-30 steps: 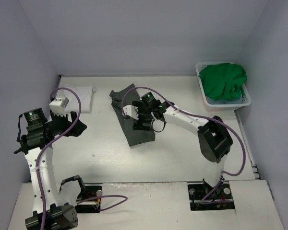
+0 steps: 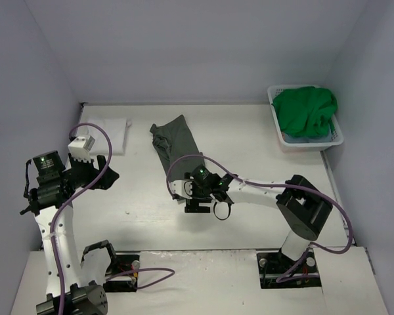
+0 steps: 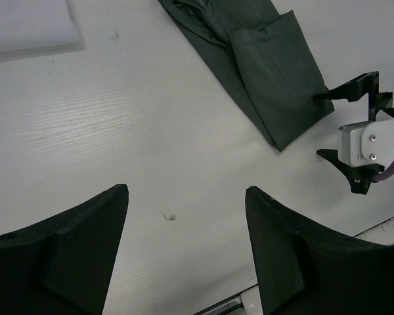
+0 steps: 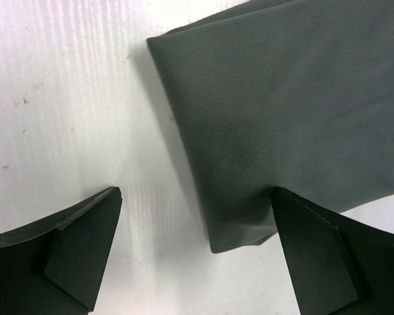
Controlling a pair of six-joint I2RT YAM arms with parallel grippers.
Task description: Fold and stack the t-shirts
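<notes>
A dark grey-green t-shirt (image 2: 177, 141) lies in a long folded shape on the middle of the table, with a bunched upper part. My right gripper (image 2: 197, 207) is open over its near end; in the right wrist view the fingertips straddle the folded edge (image 4: 243, 131), the right one on the cloth. My left gripper (image 2: 105, 170) hangs open at the left of the table, away from the shirt, with bare table between its fingers in the left wrist view.
A white folded pad or stack (image 2: 108, 134) lies at the back left. A white basket (image 2: 302, 144) holding green cloth (image 2: 305, 108) stands at the back right. The table's front left and front middle are mostly clear.
My right gripper has moved toward the table's front, from over the shirt's middle to its near end. The left arm and the shirt look unmoved.
</notes>
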